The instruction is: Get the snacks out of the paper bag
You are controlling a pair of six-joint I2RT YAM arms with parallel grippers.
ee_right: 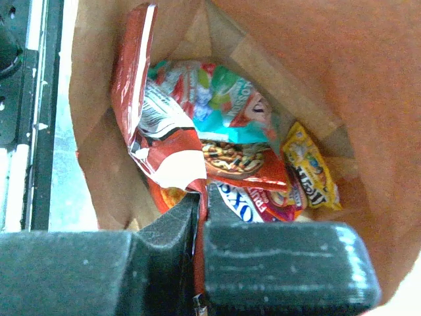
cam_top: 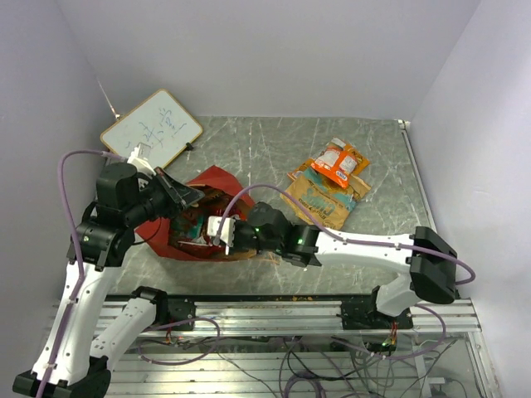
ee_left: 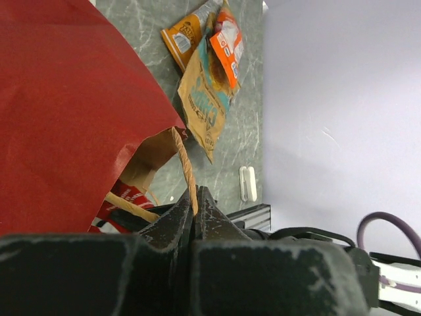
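Observation:
The red paper bag [cam_top: 217, 177] lies on the table with its mouth toward the right arm. My left gripper is shut on the bag's twisted cord handle [ee_left: 185, 161]. At the bag's mouth, my right gripper is shut on a red snack packet [ee_right: 172, 148], its barcode end rising between the fingers. Deeper inside the bag, the right wrist view shows a teal candy bag [ee_right: 227, 108], a red nut-mix packet [ee_right: 247, 161] and a yellow packet [ee_right: 309, 168]. Below them a purple-red packet [ee_right: 270, 203] is partly covered by the gripper.
Several snack packets lie piled at the table's right: an orange one [cam_top: 338, 162] on top, a tan-and-blue one [cam_top: 319, 201] below. A whiteboard [cam_top: 153, 128] leans at the back left. Bare table [cam_top: 265, 145] separates bag and pile.

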